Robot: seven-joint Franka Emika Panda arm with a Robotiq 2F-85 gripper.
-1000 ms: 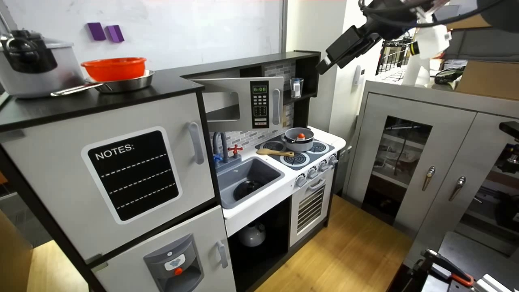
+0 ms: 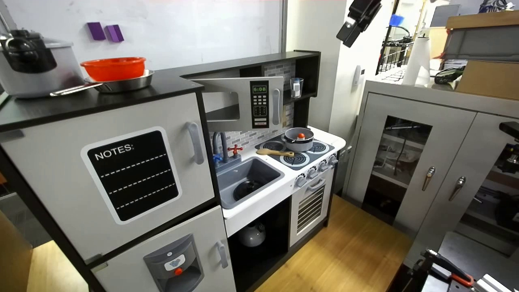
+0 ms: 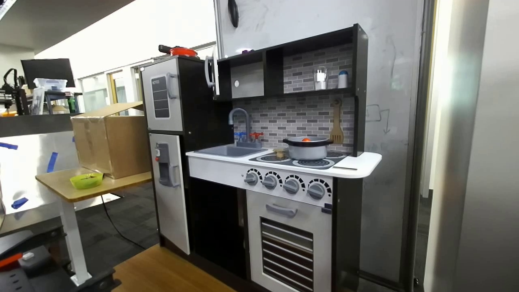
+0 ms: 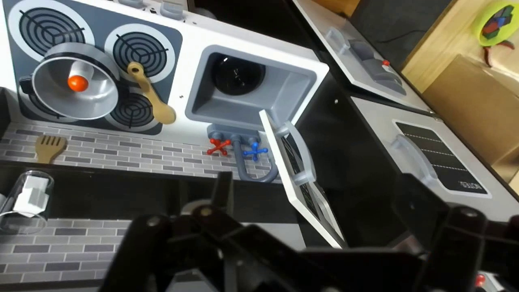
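Note:
Wide apart in the wrist view, the fingers of my gripper are open and hold nothing. It hangs at the top of exterior view 1, up above the toy kitchen, touching nothing there. The microwave door [image 4: 297, 180] stands swung out; its front with handle faces the room in exterior view 1. On the stove, a grey pot [image 2: 298, 139] holds a white bottle with an orange-red top. A wooden spoon [image 4: 151, 95] lies on the burners beside it. The sink [image 4: 287, 85] has a black round thing in it.
A clear glass [image 2: 295, 87] with white pieces stands on the upper shelf. An orange bowl [image 2: 114, 69] in a metal pan and a large cooker [image 2: 63, 68] sit on the fridge top. The fridge's lower door [image 3: 170, 194] is slightly ajar.
My arm has drawn up and to the right in exterior view 1; only the gripper's end remains in view there. The kitchen items look unmoved.

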